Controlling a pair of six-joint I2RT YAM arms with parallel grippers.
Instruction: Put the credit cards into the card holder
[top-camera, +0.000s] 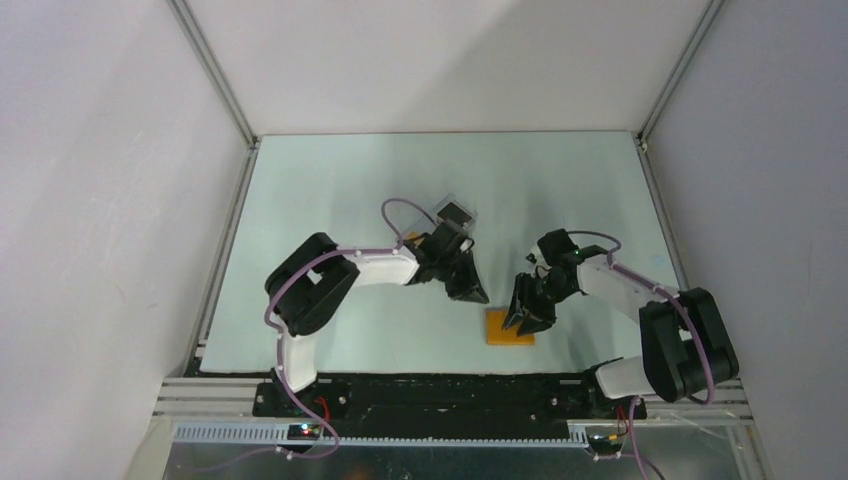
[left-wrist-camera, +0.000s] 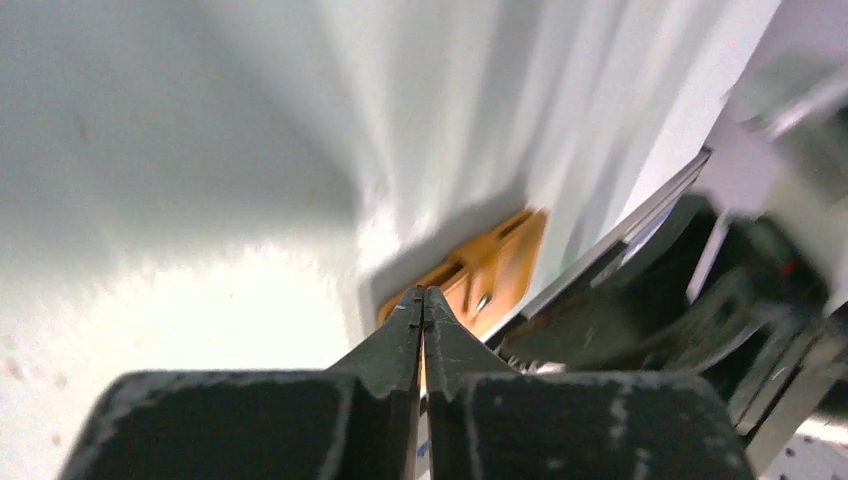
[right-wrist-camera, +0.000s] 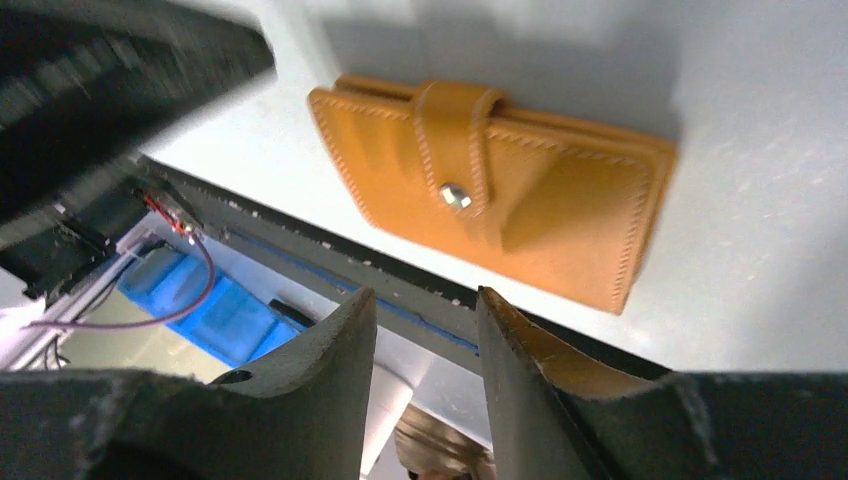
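The orange-brown leather card holder (top-camera: 510, 339) lies flat on the table near its front edge, strap snapped closed with a metal stud. My right gripper (top-camera: 524, 325) is over it in the top view. In the right wrist view my right gripper has its fingers part open, nothing visible between them, and the card holder (right-wrist-camera: 560, 200) lies beyond the tips. Just left of the holder, my left gripper (top-camera: 478, 297) is shut. In the left wrist view no object shows between its tips, and the holder (left-wrist-camera: 500, 270) appears past them. No loose credit card can be made out.
A clear tray with a dark item (top-camera: 456, 215) stands behind the left arm. A yellowish item (top-camera: 414, 237) beside it is mostly hidden by that arm. Both grippers are close together around the holder. The back and right of the table are clear.
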